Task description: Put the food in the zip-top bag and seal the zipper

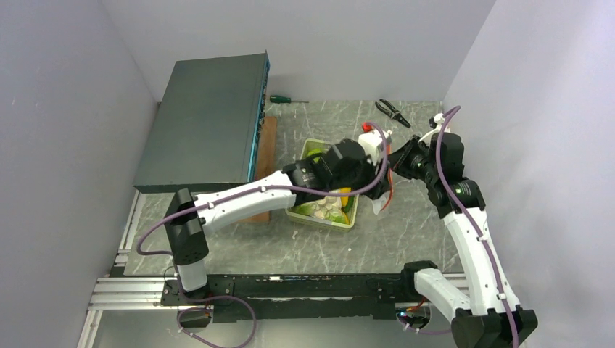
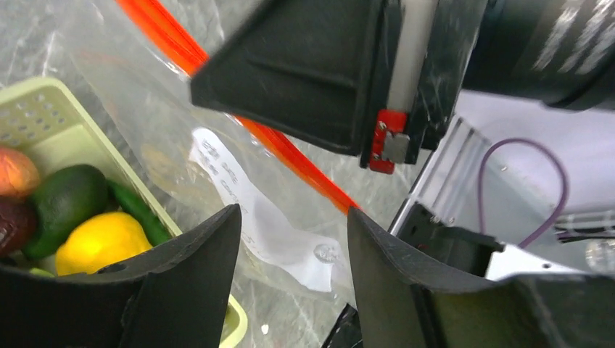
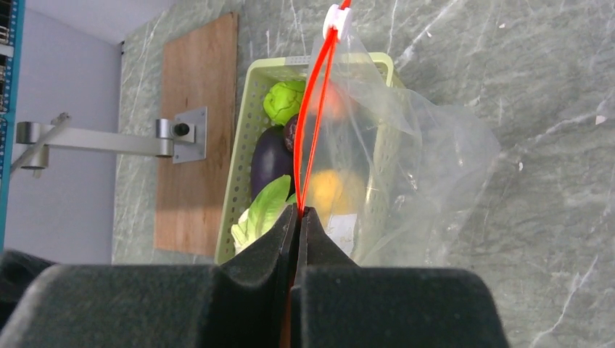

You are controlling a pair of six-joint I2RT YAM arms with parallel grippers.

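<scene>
A clear zip bag (image 3: 428, 174) with a red zipper (image 3: 305, 130) and white slider hangs beside and over the green food basket (image 3: 243, 130). My right gripper is shut on the red zipper. My left gripper stands part open beside the bag, its fingers either side of the bag's clear lower part in its wrist view; whether they touch it is unclear. The basket holds an eggplant (image 3: 270, 159), lettuce, an avocado (image 2: 69, 196), a lemon (image 2: 101, 243) and other food.
A wooden board (image 3: 188, 210) with a metal bracket and a large dark case (image 1: 199, 119) are at the left. Pliers (image 1: 391, 112) and a screwdriver (image 1: 283, 99) lie at the back. The counter is clear right of the basket.
</scene>
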